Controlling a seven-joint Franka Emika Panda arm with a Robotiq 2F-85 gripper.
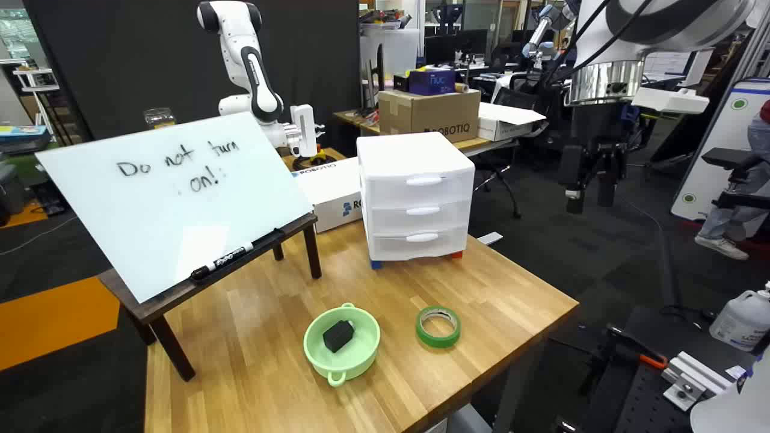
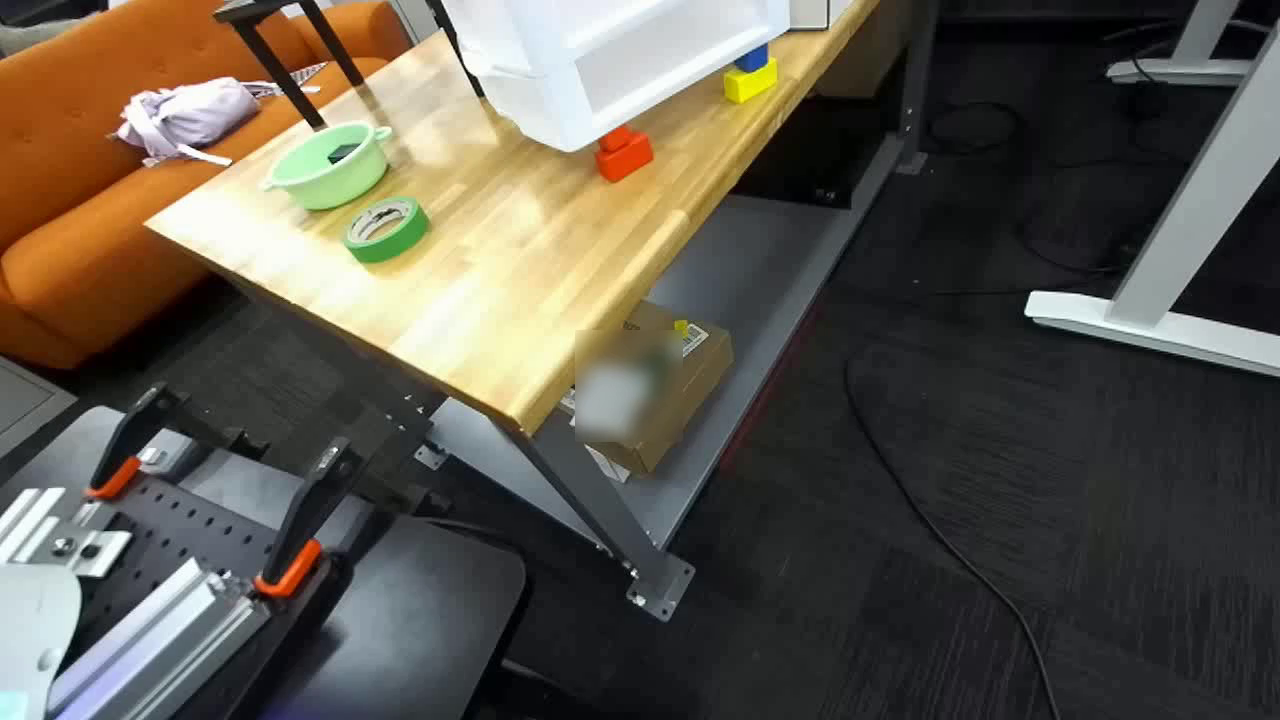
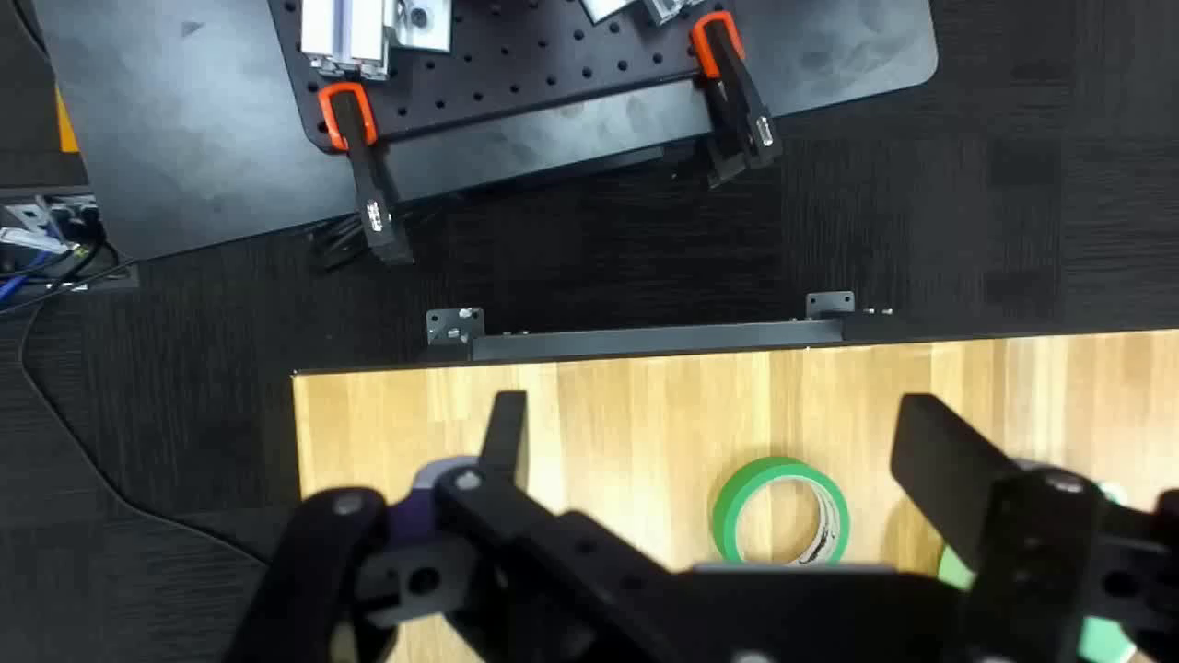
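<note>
My gripper [image 1: 593, 193] hangs high at the right in exterior view 1, off the table's edge. In the wrist view its fingers [image 3: 506, 440] are spread wide, with nothing held between them. On the wooden table [image 1: 252, 346] lies a roll of green tape [image 1: 438, 327], flat and apart from everything else; the wrist view shows it below the gap of the open fingers. A light green bowl [image 1: 368, 350] stands beside the tape with a black block [image 1: 337, 335] inside. The bowl is mostly hidden behind a finger in the wrist view.
A white three-drawer unit [image 1: 415, 195] stands at the back on coloured blocks. To the left, a whiteboard [image 1: 173, 209] reading "Do not turn on!" leans on a dark stand with a black marker [image 1: 222, 261]. Clamps [image 2: 294, 528] rise from my base table. Bare wood surrounds the tape.
</note>
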